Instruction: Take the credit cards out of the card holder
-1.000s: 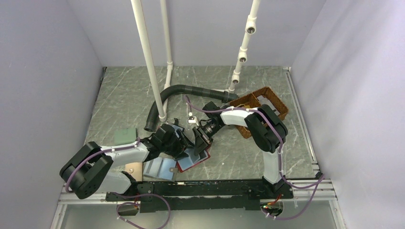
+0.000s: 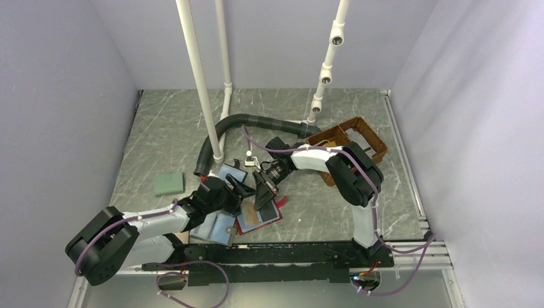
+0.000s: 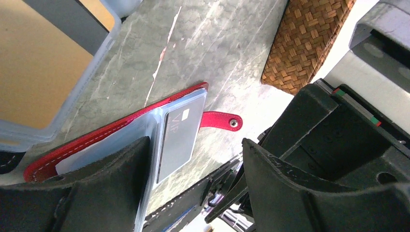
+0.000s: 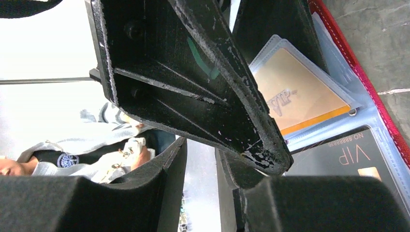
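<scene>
A red card holder lies open at the table's front middle; its red cover and strap show in the left wrist view. My left gripper is open, with a finger pressed along the clear sleeves at the left and a dark card behind it. In the right wrist view a tan VIP card and a dark VIP card sit in sleeves. My right gripper is at the holder, its fingers part open; what lies between them is unclear, partly behind black gripper parts.
Other card holders lie left of this one, with a green item farther left. A wicker box stands at the back right. A black hose crosses behind; the table's front right is clear.
My left gripper has shifted toward the front left over the last second. The right gripper has moved slightly leftward, and more tan card shows in the top view.
</scene>
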